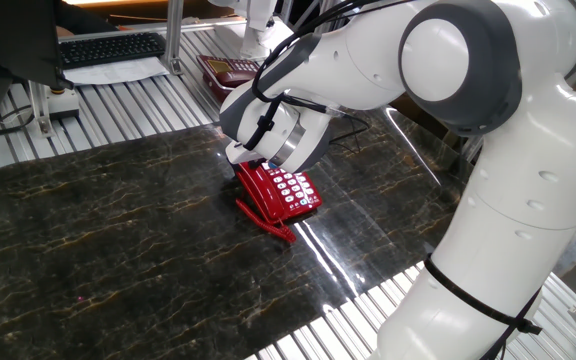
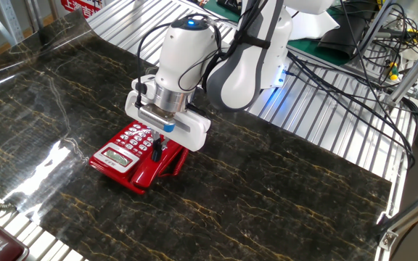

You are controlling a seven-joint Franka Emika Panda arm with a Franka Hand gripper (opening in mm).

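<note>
A red desk telephone [image 2: 124,161] with white keys and a small display lies on the dark marbled board. Its smooth red handset side [image 2: 149,172] faces right in exterior view 2, and a red cord [image 2: 178,163] runs beside it. Directly over the telephone, my gripper [image 2: 159,153] points down, its dark fingertips close to the handset side. Whether they touch or grip it cannot be made out. From the other side, the telephone [image 1: 293,190] shows its keypad, while my hand hides its far end and the fingers.
Marbled board [image 1: 88,240] lies clear around the telephone. Behind it, a second dark red telephone [image 1: 230,72] and a black keyboard [image 1: 113,48] rest on the slatted metal table. Loose black cables [image 2: 339,109] trail at the right in exterior view 2.
</note>
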